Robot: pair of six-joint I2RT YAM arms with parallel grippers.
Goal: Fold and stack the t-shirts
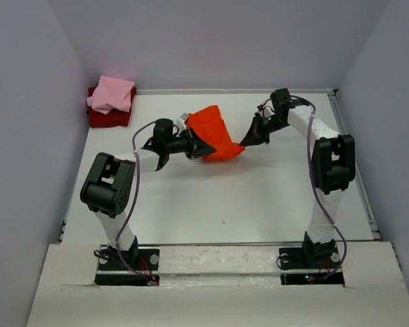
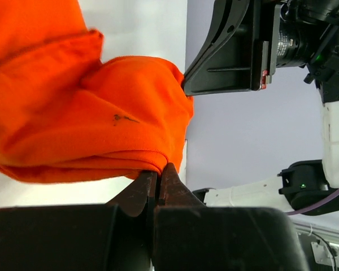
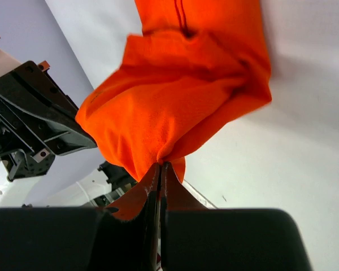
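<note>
An orange t-shirt (image 1: 208, 126) lies rumpled and partly folded in the middle of the table, its lower part lifted between my two grippers. My left gripper (image 1: 211, 150) is shut at its left side, a fold of the fabric at the fingertips, seen at the tips (image 2: 158, 172) in the left wrist view. My right gripper (image 1: 243, 144) is shut on the shirt's right corner; in the right wrist view the cloth gathers into its fingertips (image 3: 162, 169).
A pink shirt (image 1: 111, 94) rests on a dark red one (image 1: 108, 119) at the back left corner. The front and right of the table (image 1: 273, 204) are clear white surface.
</note>
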